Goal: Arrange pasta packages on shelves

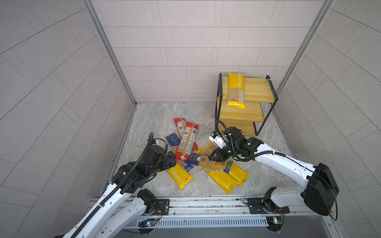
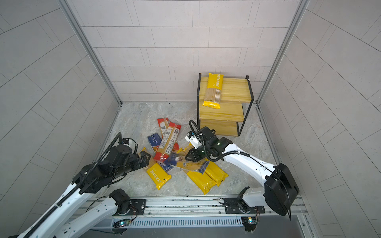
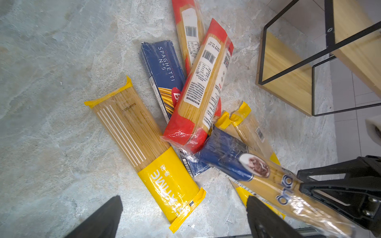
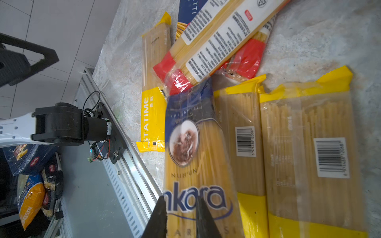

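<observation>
In the left wrist view, my left gripper is open, empty, above a yellow Pastatime pack (image 3: 166,186). Right of it, a blue Ankara pack (image 4: 198,150) lies at an angle over other yellow packs (image 4: 305,158), with my right gripper at its near end; whether the fingers grip it is unclear. Red-ended packs (image 3: 198,87) overlap a blue Spaghetti N°5 pack (image 3: 158,59). One yellow pack (image 1: 236,91) lies on the top shelf of the wooden rack.
The black-framed rack (image 2: 238,91) stands at back right, its lower shelves bare. Bare marble floor (image 1: 146,115) is at back left. Tiled walls surround the area, and a metal rail (image 2: 170,202) runs along the front.
</observation>
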